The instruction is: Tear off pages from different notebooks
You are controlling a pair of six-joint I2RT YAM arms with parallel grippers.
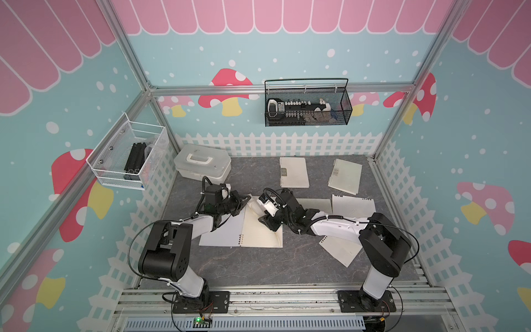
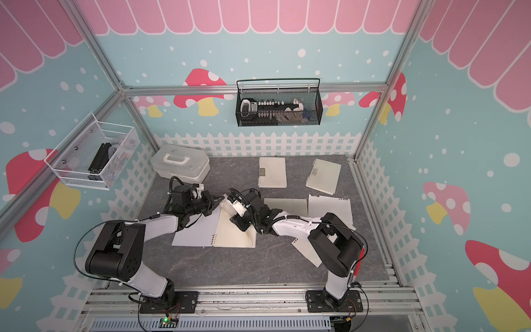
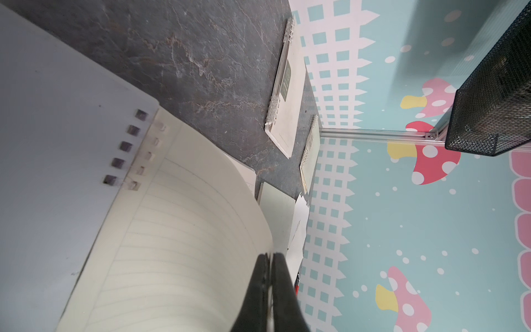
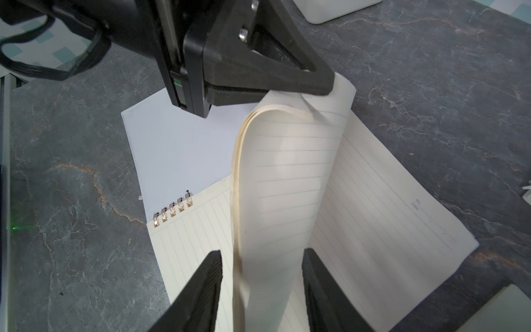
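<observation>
An open spiral notebook (image 1: 260,238) lies under both arms, its grey-white cover (image 1: 220,232) folded out to the left. From its ruled side a cream page (image 4: 287,182) is lifted and curled over; its edge looks more than one sheet thick. My left gripper is shut at the far end of this page, with the paper's edge between its fingertips. My right gripper stands part open, its fingers on either side of the raised page, with visible gaps to the paper. In the left wrist view the cover's square holes (image 3: 126,146) show beside the page's margin.
Two closed notebooks (image 1: 294,172) (image 1: 345,176) lie at the back. Loose torn-edged sheets (image 1: 354,205) and a greenish cover (image 1: 316,204) lie under and behind the right arm. A lidded plastic box (image 1: 202,163) stands back left. The front strip of table is clear.
</observation>
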